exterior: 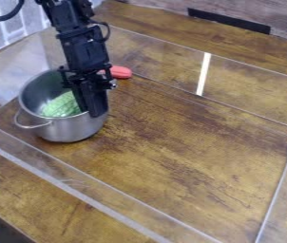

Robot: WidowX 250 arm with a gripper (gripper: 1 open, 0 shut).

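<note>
A steel pot (60,127) with a side handle stands on the left of the wooden table, holding something pale green (60,105). My black gripper (93,102) reaches down at the pot's right side, over its rim and in front of part of it. Its fingertips are dark against the pot, so I cannot tell whether they are open, shut or on the rim.
A red elongated object (121,72) lies behind the pot, right of the arm. The wooden table (203,161) is clear to the right, inside see-through panels or edges. A white strip (204,74) marks the back area.
</note>
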